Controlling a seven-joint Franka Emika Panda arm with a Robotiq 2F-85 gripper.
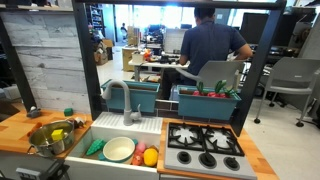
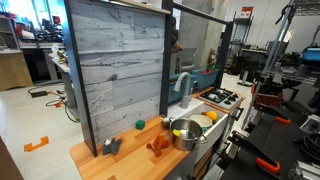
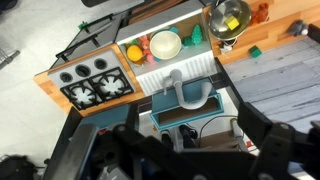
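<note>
A metal pot stands on the wooden counter left of the sink, a yellow object inside it; the wrist view shows the same pot near its top right. In the sink lie a cream bowl, a green item, an orange-yellow round item and something red. My gripper is open high over the kitchen, its dark fingers apart at the bottom of the wrist view. Nothing shows between them. The black arm is at the right in exterior view 2.
To the right of the sink is a stove with black grates and knobs. The faucet rises behind the sink. An orange item and a small green one are on the counter. Dark posts frame the back edge.
</note>
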